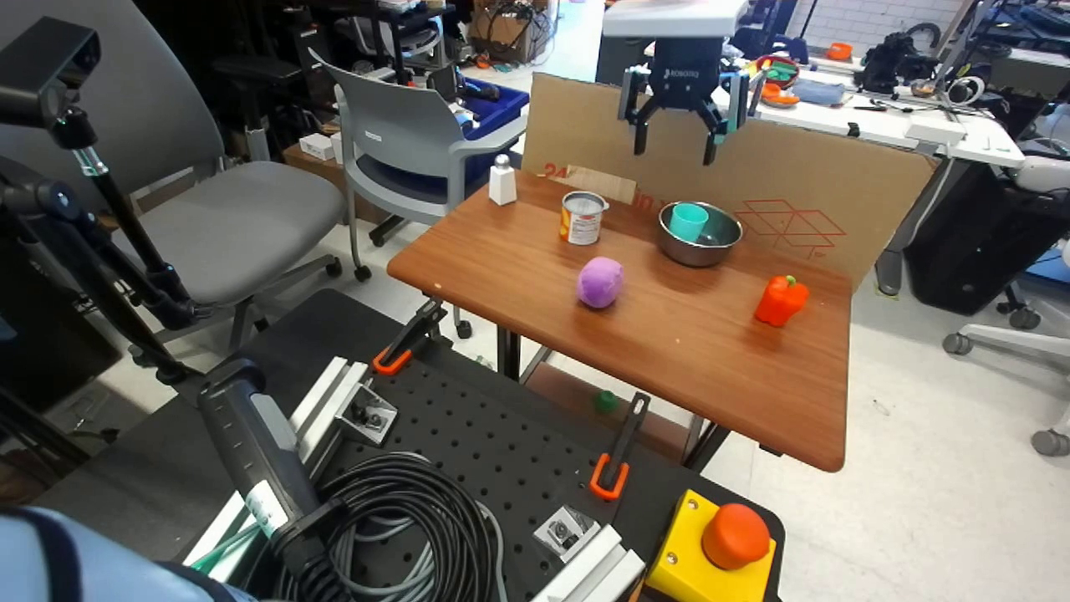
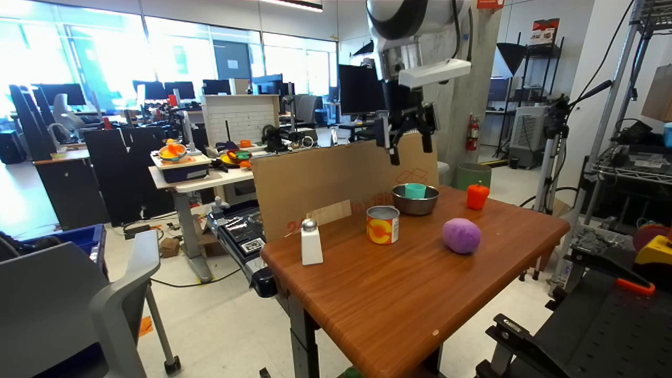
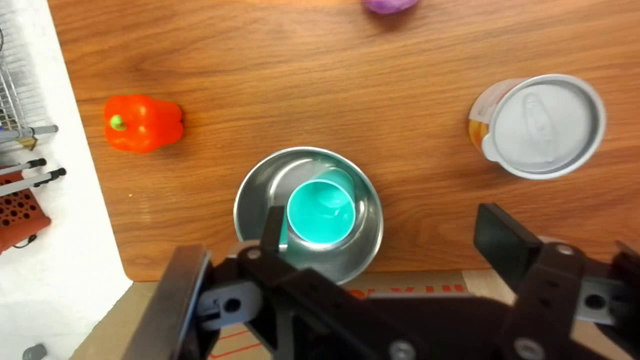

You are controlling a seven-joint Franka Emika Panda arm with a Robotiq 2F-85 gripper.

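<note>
A teal cup (image 3: 321, 211) rests inside a metal bowl (image 3: 370, 228) near the table's back edge, leaning slightly against the bowl's wall in the wrist view. Above and clear of them hangs my gripper (image 1: 674, 152), its fingers spread wide with nothing between. In exterior view 2 the gripper (image 2: 410, 154) is likewise raised over the bowl (image 2: 416, 205), and the cup (image 2: 414, 191) shows above the rim. Part of the bowl's near side is covered by a dark finger (image 3: 274, 231) in the wrist view.
On the wooden table (image 1: 692, 351) stand a can (image 1: 582, 219), a purple ball (image 1: 599, 282), a red pepper (image 1: 780, 301) and a white shaker (image 1: 502, 181). Cardboard (image 1: 802, 191) rises behind the back edge. The table's front half is clear except for the purple ball.
</note>
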